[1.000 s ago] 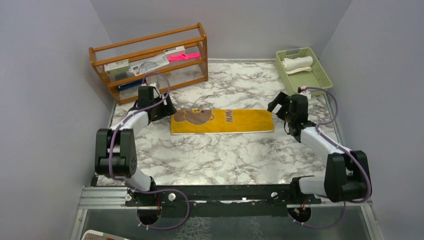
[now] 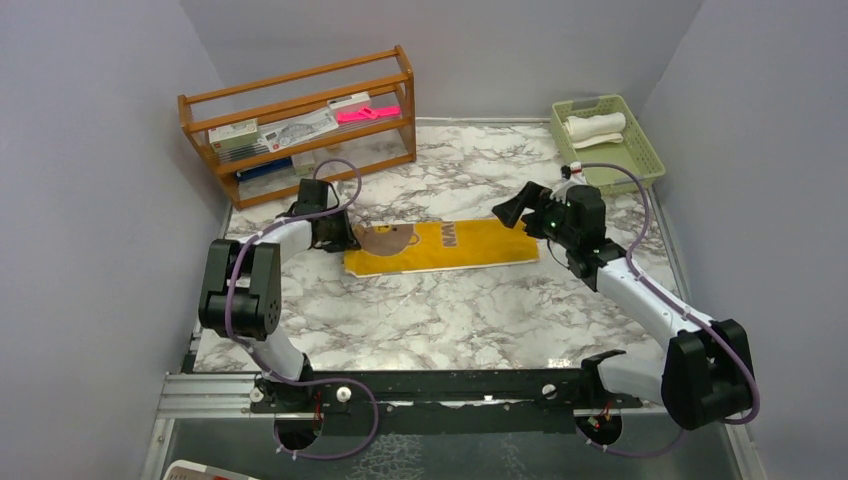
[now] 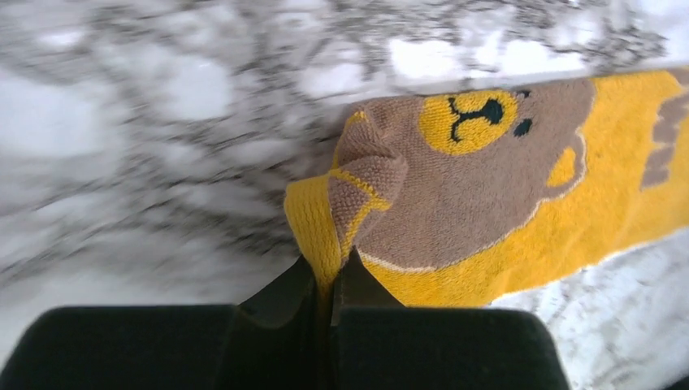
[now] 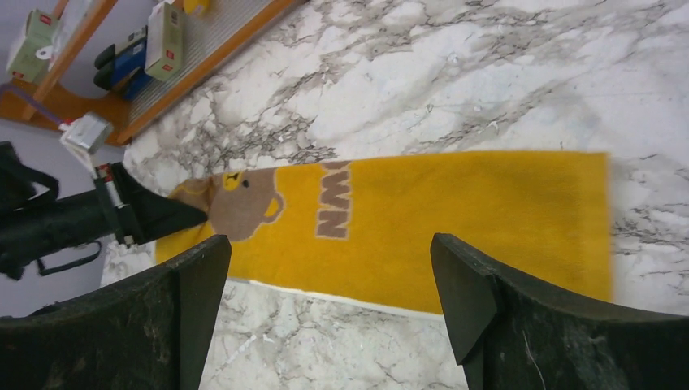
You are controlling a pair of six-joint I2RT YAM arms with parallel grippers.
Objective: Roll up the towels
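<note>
A long yellow towel (image 2: 480, 245) with a brown bear and brown letters lies flat and folded lengthwise across the table. My left gripper is shut on the towel's left end, where the cloth (image 3: 313, 211) bunches and lifts between the fingertips. In the right wrist view the rest of the towel (image 4: 471, 211) stays flat. Above the towel's right end hangs my right gripper, open, with nothing between its fingers and apart from the cloth.
A wooden shelf (image 2: 296, 103) with boxes and a pink item stands at the back left. The green basket (image 2: 645, 150) at the back right holds rolled white towels (image 2: 597, 125). Marble table surface in front of the towel is free.
My left gripper has come down onto the towel's left end and taken hold, bunching it. The towel has turned and shifted slightly left. My right gripper has moved left over the towel's right end.
</note>
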